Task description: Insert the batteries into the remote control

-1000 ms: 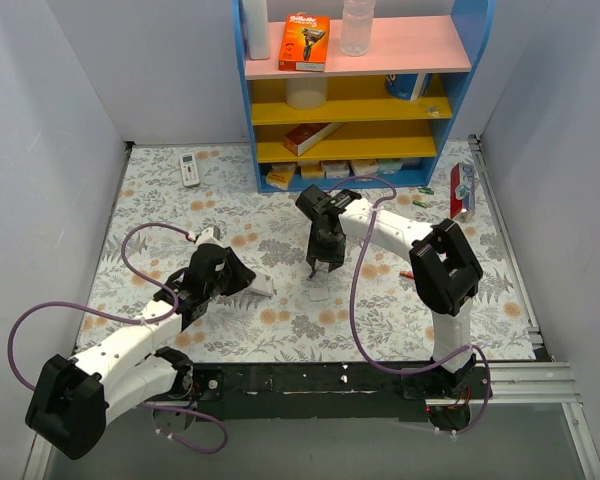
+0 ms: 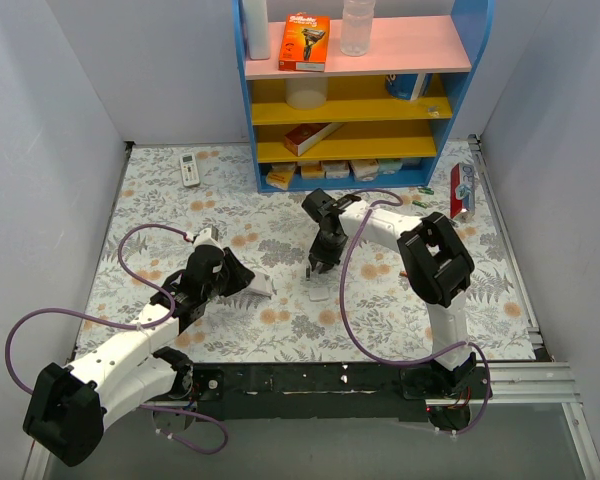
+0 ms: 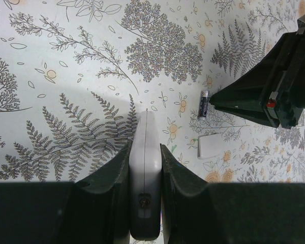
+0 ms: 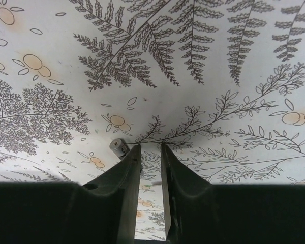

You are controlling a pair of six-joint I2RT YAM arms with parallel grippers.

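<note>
My left gripper (image 2: 242,276) is shut on a white object (image 3: 145,152), likely the remote's body, resting over the table in the left wrist view. My right gripper hangs low over the table, its two fingertips a small gap apart, nothing seen between them. A small battery (image 4: 119,147) lies just beside the left fingertip in the right wrist view, partly hidden by it; the left wrist view shows the battery (image 3: 203,103) by the right gripper's tips. A small white plate, perhaps the battery cover (image 3: 210,146), lies nearby.
A white remote (image 2: 189,170) lies at the back left. The shelf unit (image 2: 430,177) stands at the back. Green batteries (image 2: 422,198) and a red box (image 2: 462,195) lie at the back right. The table's front middle is fairly clear.
My right gripper has shifted and turned slightly above the battery and white plate. The left arm stays almost where it was.
</note>
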